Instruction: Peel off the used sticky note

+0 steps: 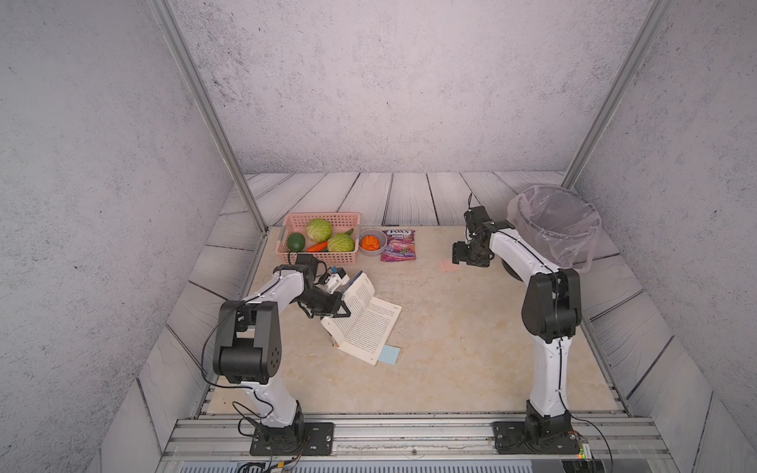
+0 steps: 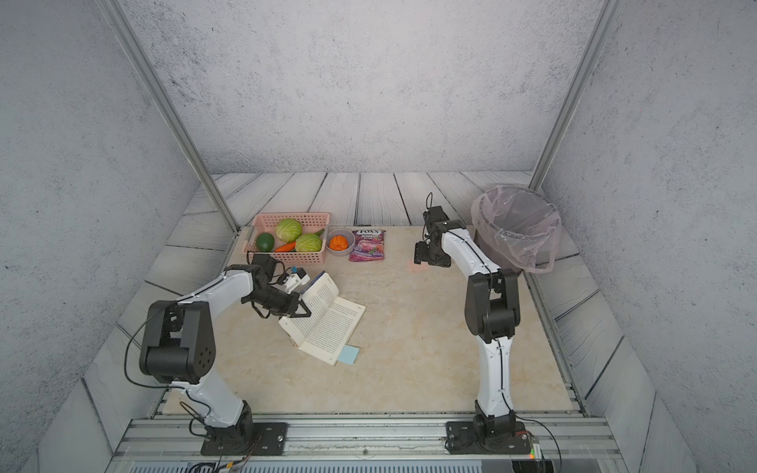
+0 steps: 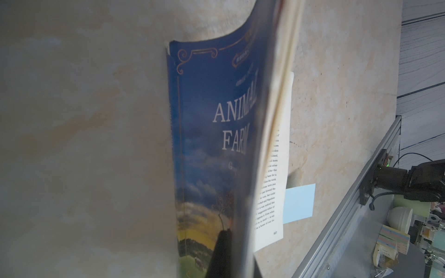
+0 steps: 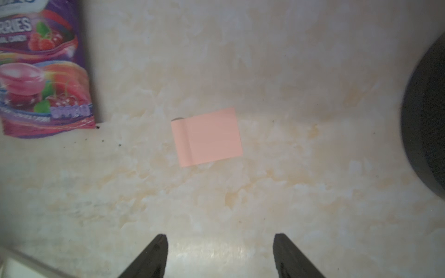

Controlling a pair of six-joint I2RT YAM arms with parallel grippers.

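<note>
A pink sticky note (image 4: 208, 139) lies flat on the table, one edge slightly curled, beside a candy bag (image 4: 44, 83). My right gripper hovers over it, open and empty. My left gripper (image 1: 340, 312) is shut at the raised side of the open book (image 1: 370, 331); its tips are mostly hidden behind the blue cover (image 3: 208, 115) in the left wrist view, so what lies between them is unclear. A blue sticky note (image 3: 299, 203) sticks out from under the book's page.
A pink basket (image 1: 284, 244) of vegetables and a bowl (image 1: 382, 244) with an orange item stand at the back left. A lined bin (image 2: 520, 220) stands at the back right. The front right of the table is clear.
</note>
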